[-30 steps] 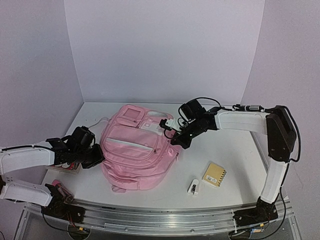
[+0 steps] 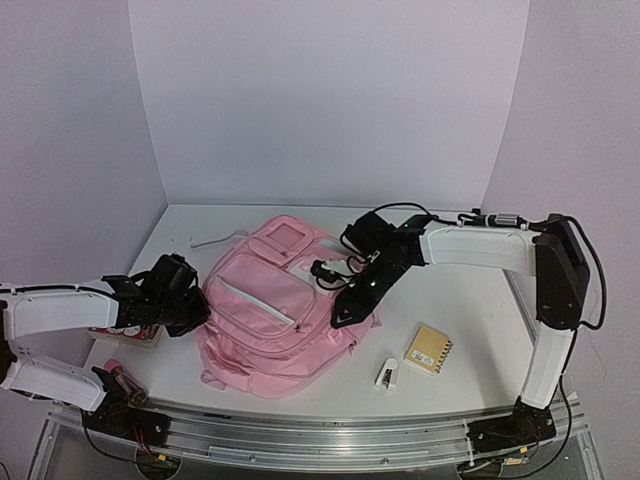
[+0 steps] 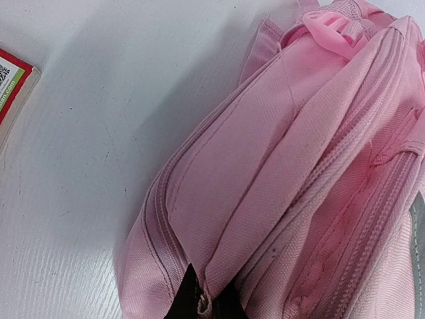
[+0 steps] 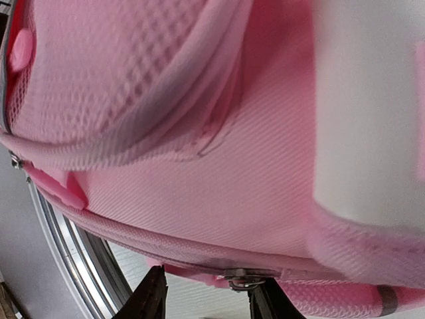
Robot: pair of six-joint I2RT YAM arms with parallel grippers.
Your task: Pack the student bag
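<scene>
The pink backpack (image 2: 265,285) lies slanted across the middle of the table, its pockets facing up. At its left side, my left gripper (image 2: 190,322) is shut on a fold of its fabric, and the pinched cloth (image 3: 199,266) shows in the left wrist view. At the bag's right edge, my right gripper stands open, its fingers (image 4: 151,292) apart. A metal zipper slider (image 4: 246,279) on the bag's edge sits close to the right-hand finger. Beyond the bag on the right lie a tan spiral notebook (image 2: 428,349) and a small white item (image 2: 387,374).
A flat box or book with a red edge (image 3: 16,80) lies left of the bag, partly under my left arm. A pink item (image 2: 122,380) rests at the front left. Free table shows at the right and back; a metal rail (image 2: 310,440) borders the front.
My right gripper has moved toward the front and slightly left along the bag's edge. The bag has turned and shifted a little toward the front right. My left gripper has hardly moved.
</scene>
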